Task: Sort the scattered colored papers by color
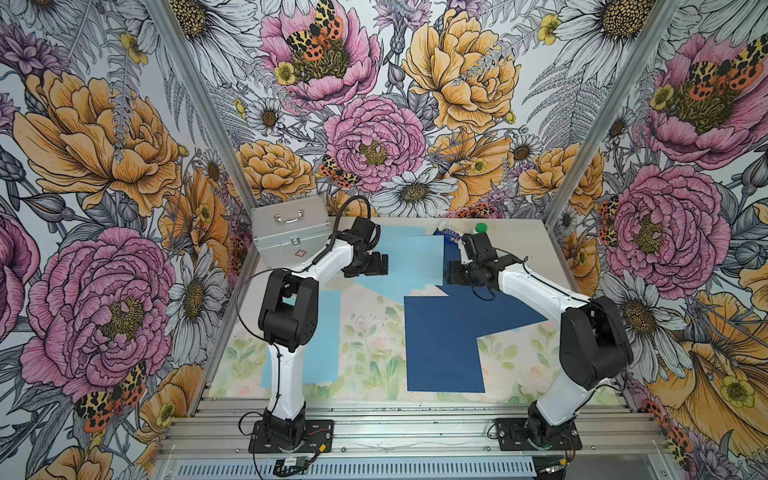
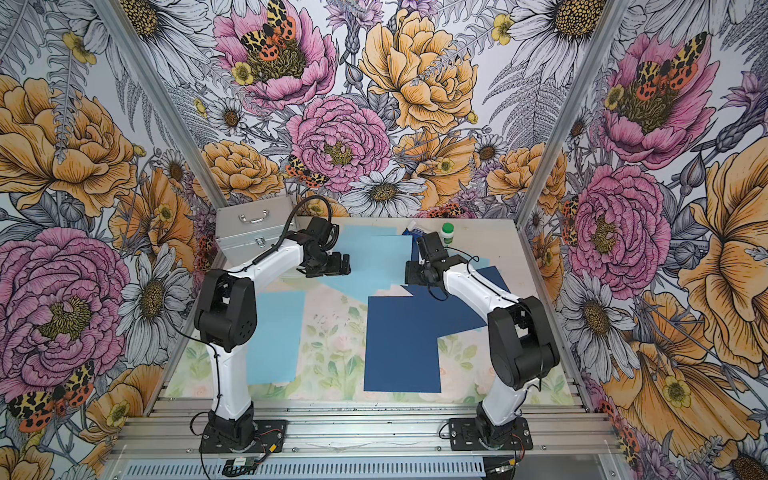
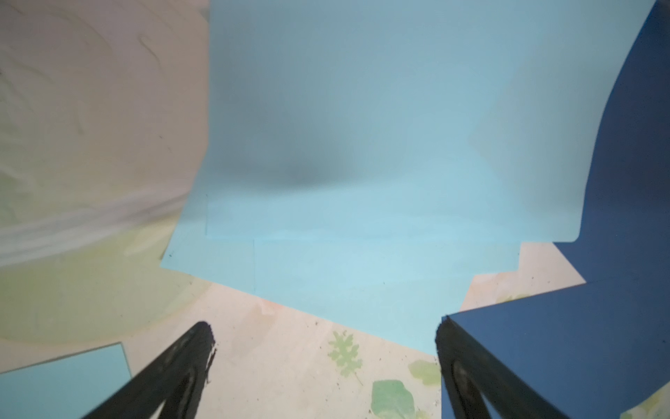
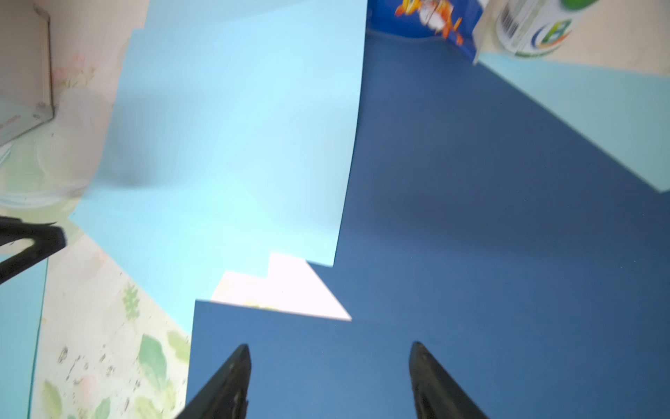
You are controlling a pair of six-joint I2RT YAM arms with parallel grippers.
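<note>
Several overlapping light blue sheets (image 1: 416,256) lie at the back centre. A separate light blue sheet (image 2: 276,344) is at the front left, partly under the left arm. Dark blue sheets (image 1: 444,352) spread from the front centre toward the back right, one angled (image 4: 502,167) beside the light blue ones. A corner of light blue paper (image 4: 607,111) shows beyond the dark blue at the back right. My left gripper stands open above the light blue stack, empty. Over the dark blue paper, my right gripper has its fingers apart, nothing between them.
A silver metal box (image 1: 292,232) occupies the back left corner. By the back edge are a blue packet (image 4: 425,17) and a white bottle with a green cap (image 2: 447,233). The floral mat (image 1: 372,352) is otherwise bare at the front centre.
</note>
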